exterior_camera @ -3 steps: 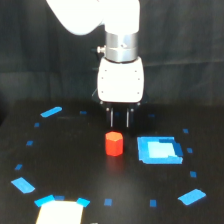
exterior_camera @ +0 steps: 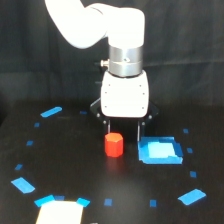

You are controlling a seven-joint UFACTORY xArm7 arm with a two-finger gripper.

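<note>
A white robot arm reaches down from the top of the camera view, its gripper (exterior_camera: 124,127) low and pointing downward, fingers apart. A red hexagonal block (exterior_camera: 114,144) sits on the black table just below and slightly left of the point between the fingers; I cannot tell whether a finger touches it.
A blue-rimmed square (exterior_camera: 148,150) with a pale middle lies right of the block. A pale object (exterior_camera: 60,212) sits at the bottom left. Blue tape strips and small squares mark the black table (exterior_camera: 110,180), which is otherwise mostly clear.
The arm and gripper have moved down and slightly right, closer to the red block. The block has not visibly moved.
</note>
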